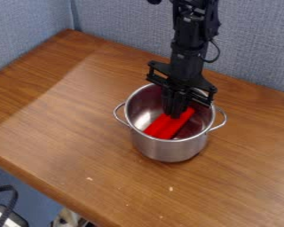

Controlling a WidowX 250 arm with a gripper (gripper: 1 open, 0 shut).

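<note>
A silver two-handled pot (169, 149) stands on the wooden table (74, 124). Inside it lies a long red object (169, 124). My black gripper (177, 105) reaches down from above into the back of the pot, at the upper end of the red object. Its fingertips are too dark and crowded to tell whether they are open or hold the red object.
The table is bare to the left, front and right of the pot. Grey padded walls stand behind. A black cable and other items sit beyond the table's edge at the lower left.
</note>
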